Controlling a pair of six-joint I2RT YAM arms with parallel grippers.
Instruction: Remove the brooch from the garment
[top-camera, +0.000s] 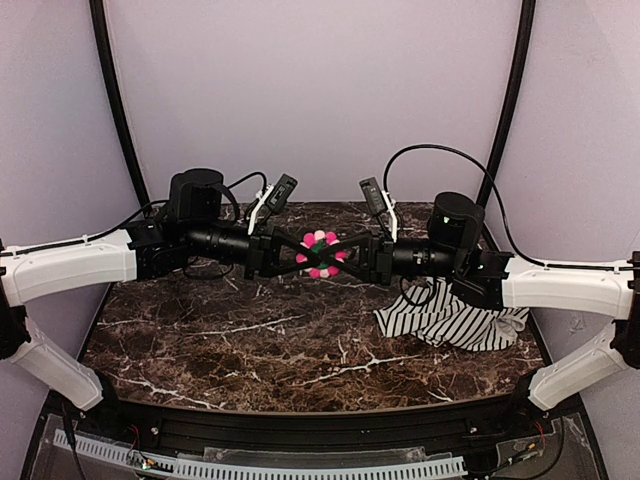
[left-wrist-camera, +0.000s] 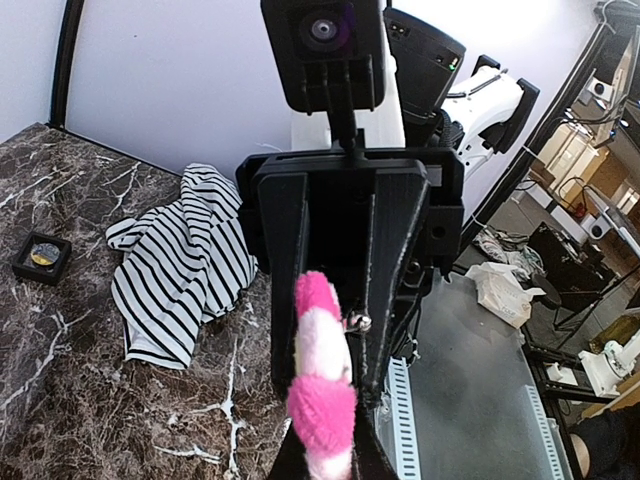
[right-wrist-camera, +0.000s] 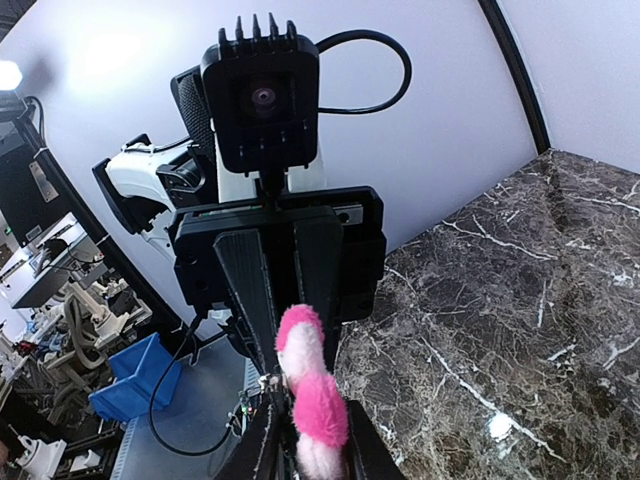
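Observation:
A pink and white fluffy flower brooch (top-camera: 320, 240) hangs in the air at the centre, seen edge-on in the left wrist view (left-wrist-camera: 320, 420) and right wrist view (right-wrist-camera: 318, 410). My left gripper (top-camera: 300, 257) and right gripper (top-camera: 342, 257) meet at it from opposite sides, both shut on it, their fingers partly hiding its middle. A small metal piece (left-wrist-camera: 360, 322) shows at the brooch's side. The black-and-white striped garment (top-camera: 450, 320) lies crumpled on the table at the right, apart from the brooch.
The dark marble table (top-camera: 250, 350) is clear at left and front. A small black square box with a yellow item (left-wrist-camera: 42, 258) lies near the garment in the left wrist view.

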